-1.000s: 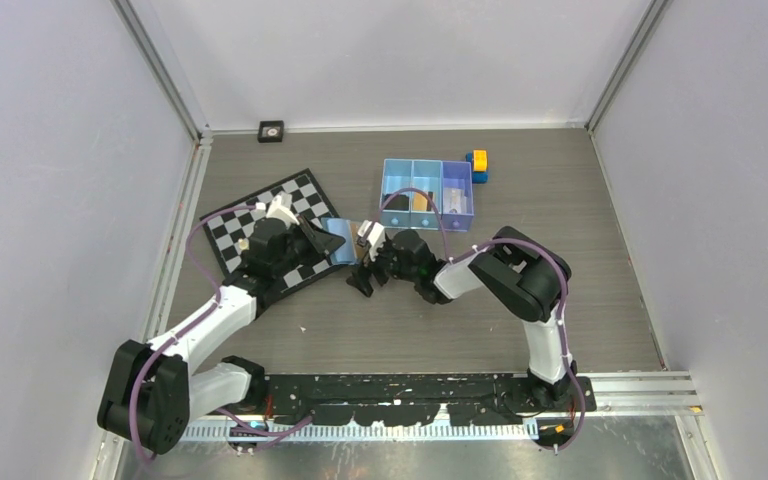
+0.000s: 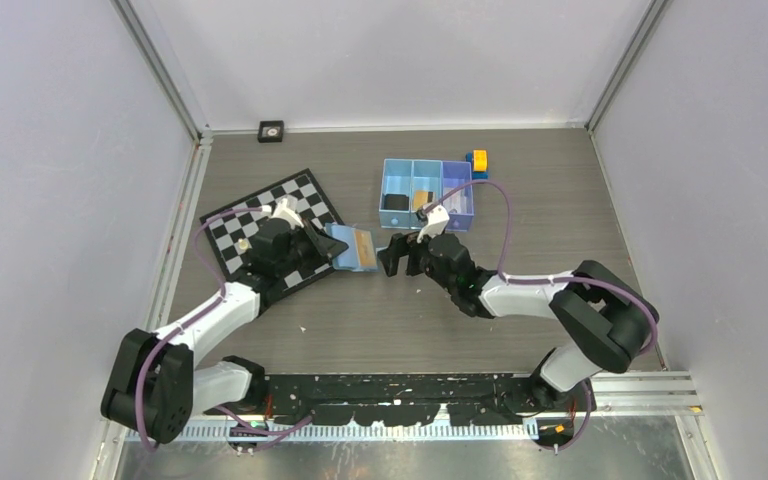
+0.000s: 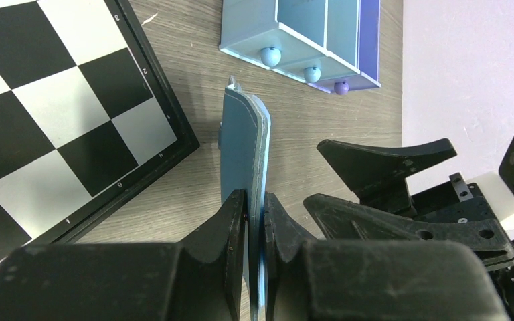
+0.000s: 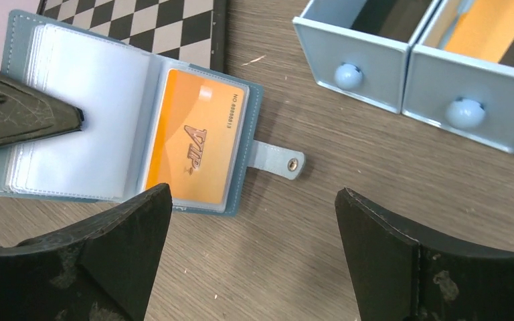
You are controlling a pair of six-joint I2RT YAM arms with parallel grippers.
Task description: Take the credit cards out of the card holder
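The blue card holder (image 2: 355, 250) lies spread open in the air, my left gripper shut on its left side, near the checkerboard's right edge. In the right wrist view it shows clear sleeves (image 4: 87, 100) and an orange card (image 4: 195, 140) in a pocket on the right leaf, with a snap strap (image 4: 274, 158) sticking out. My right gripper stands open just right of the holder, nothing between its fingers.
A three-compartment organizer (image 2: 396, 180) with items inside sits at the back centre. The checkerboard (image 3: 53, 107) lies at left. A yellow-blue toy (image 2: 479, 160) is behind right. The front table is clear.
My right gripper has moved right, away from the holder, uncovering the orange card in the top view. The holder in my left gripper has shifted only slightly.
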